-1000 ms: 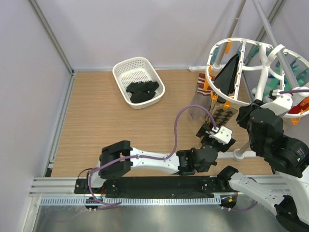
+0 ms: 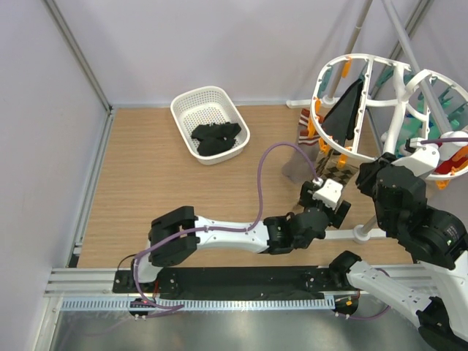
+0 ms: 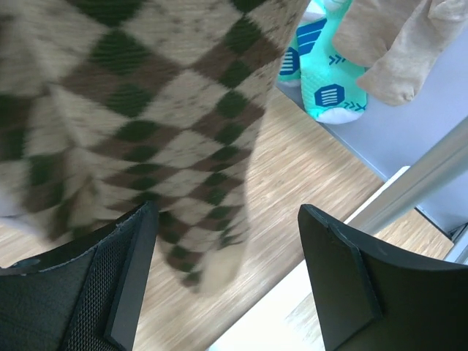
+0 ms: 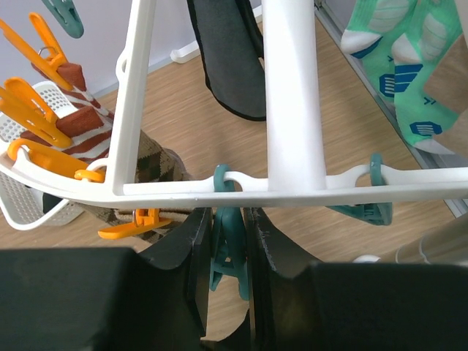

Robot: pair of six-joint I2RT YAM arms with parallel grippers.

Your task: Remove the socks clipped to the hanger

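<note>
Socks hang by clips from a round white hanger (image 2: 398, 102) at the right. In the left wrist view an argyle sock (image 3: 183, 124) in green, brown and beige hangs close and large, overlapping the gap side of my left finger. My left gripper stands open beneath it, with no sock visibly pinched. Under the hanger rim, my right gripper has its fingers closed in on both sides of a teal clip (image 4: 232, 232). Orange clips (image 4: 139, 223) hold striped socks (image 4: 91, 131) and the argyle one nearby. A black sock (image 4: 230, 66) hangs beyond the rim.
A white basket (image 2: 179, 117) with black socks (image 2: 216, 137) inside stands at the back of the wooden floor. Teal socks (image 3: 333, 80) hang farther off. The hanger's pole and white base bar (image 2: 340, 235) stand close to my left gripper. Floor at the left is clear.
My left gripper has moved slightly to the left and is still beside the hanging socks. The right arm stays at the hanger rim.
</note>
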